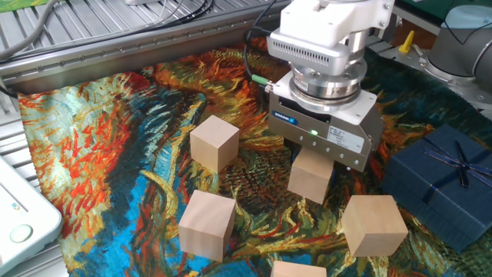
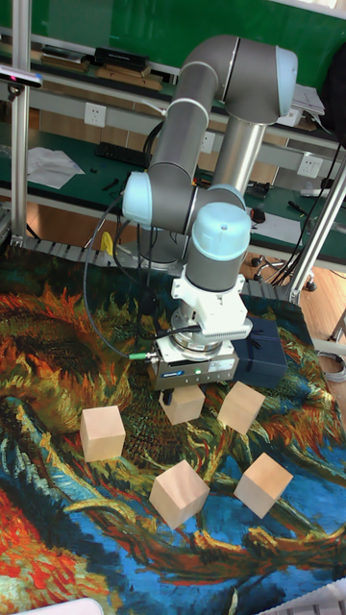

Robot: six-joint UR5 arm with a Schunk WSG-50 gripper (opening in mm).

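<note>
Close below my gripper (image 1: 317, 163) is a plain wooden cube (image 1: 309, 181), its upper part covered by the gripper body in exterior view 2. One dark finger (image 2: 167, 398) shows right against the cube's left side in exterior view 3. The other finger is hidden in both views, so the grip on this cube cannot be made out. The cube appears to rest on the cloth. More wooden cubes stand apart around it: one to the left (image 1: 214, 144), one at front left (image 1: 207, 225), one at front right (image 1: 374, 225). Another (image 1: 298, 270) is cut by the bottom edge.
A dark blue gift box (image 1: 430, 181) with a ribbon bow stands to the right of the gripper. The patterned cloth (image 1: 84, 154) is bare on its left side. A white device (image 1: 23, 219) sits at the left edge, and a metal rail (image 1: 115, 65) runs behind.
</note>
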